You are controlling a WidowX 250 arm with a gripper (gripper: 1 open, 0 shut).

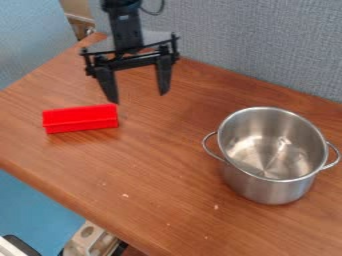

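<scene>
My black gripper (138, 80) hangs open over the back left of the wooden table, its two fingers apart with nothing between them. It is above and slightly right of a red rectangular block (80, 119) lying on the table at the left. A steel pot (267, 177) with two side handles stands at the right; its visible inside is empty.
The wooden table (154, 190) is clear in its middle and front. A grey padded wall (254, 45) runs along the back. Beyond the left edge are a blue surface and some hardware at the bottom left.
</scene>
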